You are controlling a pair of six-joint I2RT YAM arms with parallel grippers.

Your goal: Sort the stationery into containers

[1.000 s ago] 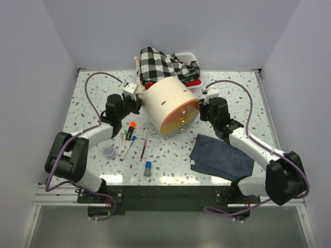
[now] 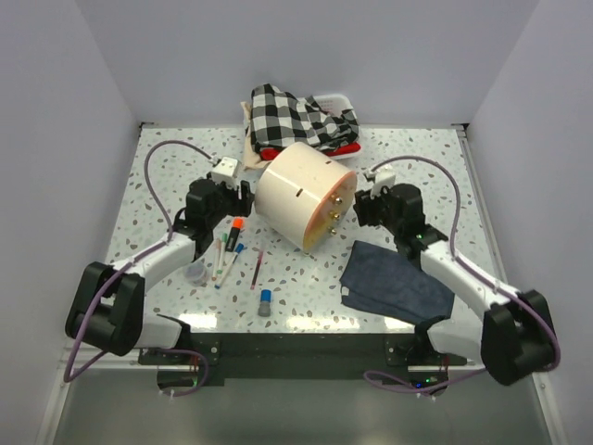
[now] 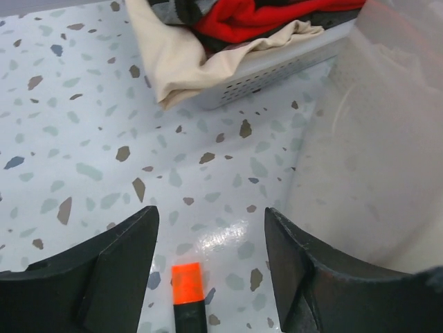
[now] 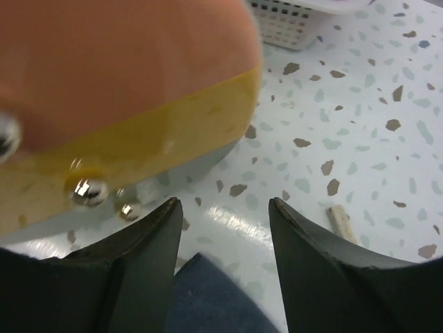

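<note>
A large cream cylinder [image 2: 295, 190] with a yellow inner end and metal knobs lies between my grippers. Both stand open and empty: my left [image 2: 239, 199] at its left side, my right [image 2: 368, 209] just off its right end. An orange-capped black marker [image 3: 190, 305] lies below the left gripper. Several slim pens [image 2: 226, 269], a blue-capped item [image 2: 265, 303] and a small clear round container [image 2: 195, 273] lie in front on the table.
A white basket [image 4: 291, 24] piled with checked cloth [image 2: 287, 116] and red fabric stands at the back. A folded dark cloth [image 2: 394, 283] covers the front right. The table's far left and right are clear.
Both grippers have drawn back from the cylinder toward the front, the left slightly leftward. The cylinder has shifted and rolled slightly.
</note>
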